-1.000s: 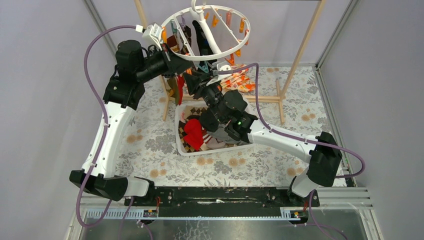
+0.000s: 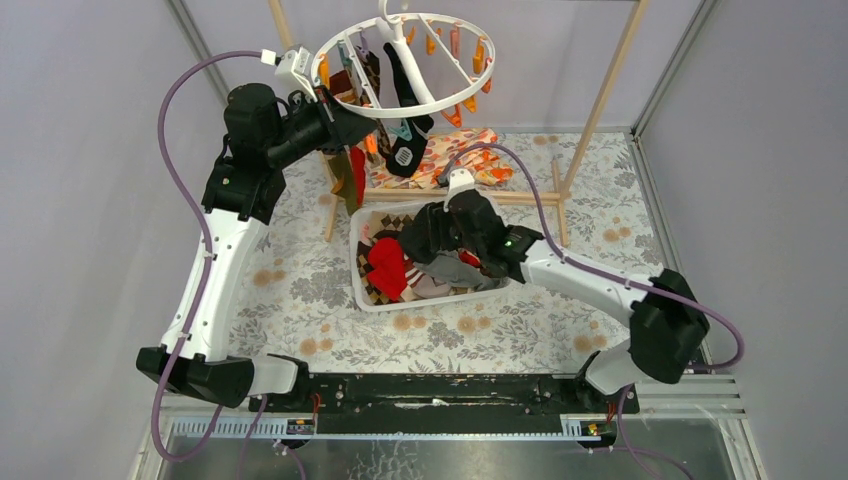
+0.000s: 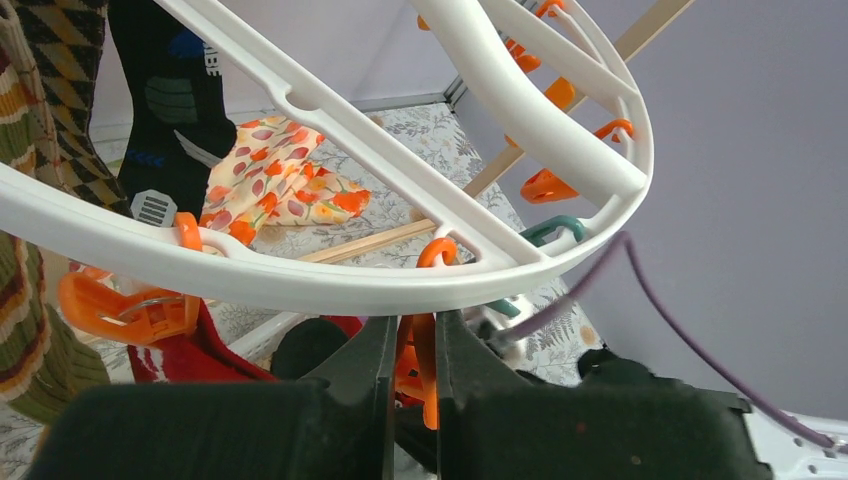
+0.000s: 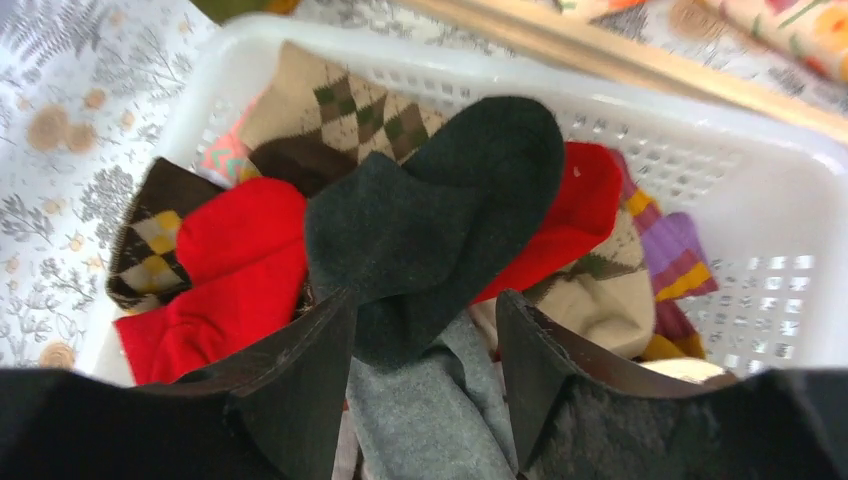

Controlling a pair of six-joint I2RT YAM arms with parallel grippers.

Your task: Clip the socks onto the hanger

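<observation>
The white round hanger (image 2: 398, 113) hangs at the top with several coloured clips around its rim. My left gripper is shut on an orange clip (image 3: 425, 360) just under the rim; no sock shows in that clip. On the hanger's left side hang a black sock (image 3: 165, 100), a brown patterned sock (image 3: 62, 90) and a green striped sock (image 3: 22, 350). My right gripper is open over the bin, pointing down, with a dark grey sock (image 4: 395, 235) beneath and between its fingers in view. Whether it touches the sock, I cannot tell.
Below the hanger, the white bin (image 2: 400, 306) holds a red sock (image 4: 235, 265), a light grey sock (image 4: 430, 410) and several others. A wooden bar (image 4: 650, 65) runs behind it, with orange-flowered cloth (image 3: 290, 175) farther back. Patterned floor lies clear around the bin.
My right arm has swung away from the hanger's clips and come down over the bin, its fingers now at the dark grey sock. The left arm and hanger have barely shifted.
</observation>
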